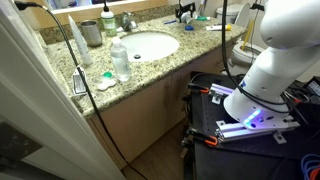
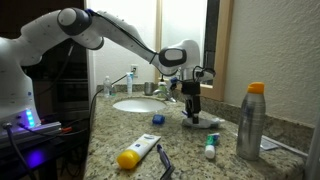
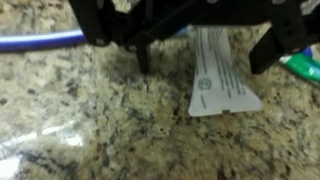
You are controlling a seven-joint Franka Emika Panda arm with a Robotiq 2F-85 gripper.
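Note:
A white packet (image 3: 222, 82) with printing on it lies on the speckled counter. In the wrist view its near end shows between the two dark fingers of my open gripper, with a gap on either side. Its far part is hidden behind the gripper body. Exterior view 2 has the gripper (image 2: 190, 116) pointing down close above the white packet (image 2: 208, 122); whether it touches the packet I cannot tell. At the far end of the counter, the gripper (image 1: 185, 15) looks small in exterior view 1.
Around it lie a blue object (image 2: 158, 119), a green-and-white tube (image 2: 210, 147), a yellow bottle (image 2: 138, 152) and a dark tool (image 2: 166, 162). A tall metal bottle (image 2: 252, 120) stands to the right. The sink (image 2: 138, 104) is behind, and bare counter lies left.

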